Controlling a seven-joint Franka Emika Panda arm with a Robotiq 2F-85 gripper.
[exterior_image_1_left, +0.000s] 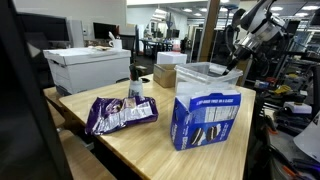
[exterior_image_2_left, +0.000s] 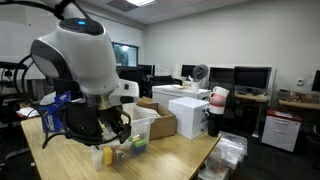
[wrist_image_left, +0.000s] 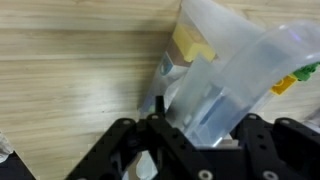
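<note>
A clear plastic bin (exterior_image_1_left: 213, 76) stands at the table's far end in exterior view 1. Exterior view 2 shows my gripper (exterior_image_2_left: 113, 142) low at the near side of this bin (exterior_image_2_left: 142, 113), with small colored items beside and behind it. In the wrist view, a clear, curved piece of plastic (wrist_image_left: 235, 85) crosses between the dark fingers of my gripper. The fingers stand apart around it; whether they press on it cannot be told. A yellow-topped item (wrist_image_left: 190, 42) sits just beyond the plastic.
A blue cookie box (exterior_image_1_left: 205, 120) and a purple bag (exterior_image_1_left: 122, 114) lie nearer on the table, with a bottle (exterior_image_1_left: 135, 83) behind. A cardboard box (exterior_image_2_left: 156, 120) adjoins the bin. Bare wood (exterior_image_2_left: 185, 155) lies toward the table's right front.
</note>
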